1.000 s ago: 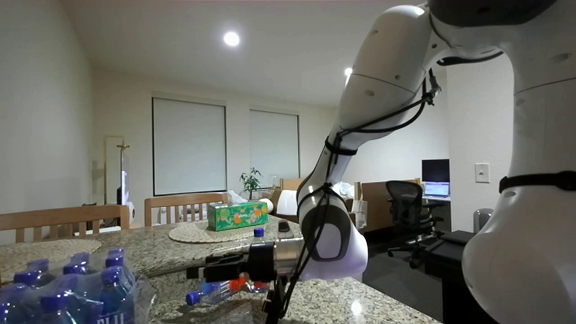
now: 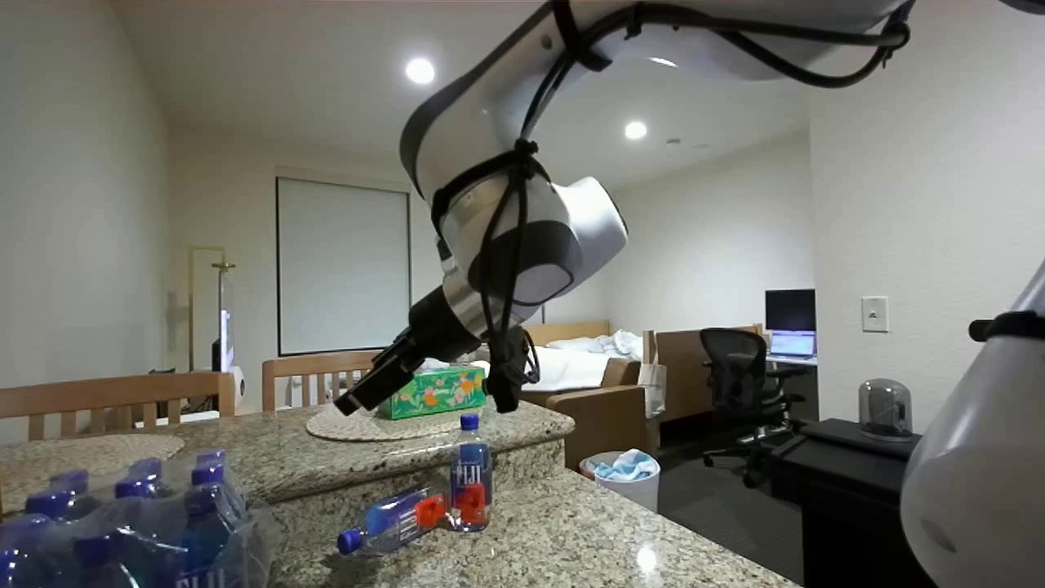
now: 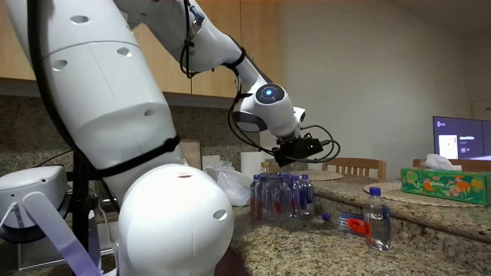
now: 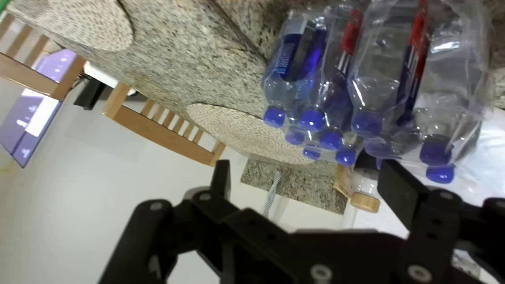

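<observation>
High over the counter, my gripper point(image 2: 360, 392) is angled down and to the left. In the wrist view its two black fingers point(image 4: 221, 179) stand wide apart, with nothing held between them. Ahead of it is a plastic-wrapped pack of water bottles point(image 4: 367, 80) with blue caps, standing on the counter at the left of exterior view 1. One bottle point(image 2: 471, 480) stands upright on the lower counter by the step. Beside it another bottle point(image 2: 397, 519) lies on its side, its blue cap towards the pack.
A green tissue box point(image 2: 437, 390) sits on a woven placemat point(image 2: 333, 427) on the raised counter. The granite step point(image 3: 442, 225) runs behind the loose bottles. A white plastic bag point(image 3: 230, 184) and a paper roll point(image 3: 251, 165) are near the pack.
My arm has risen, and the gripper has gone from low and level beside the loose bottles to higher up, tilted downward. Both loose bottles and the pack look unmoved.
</observation>
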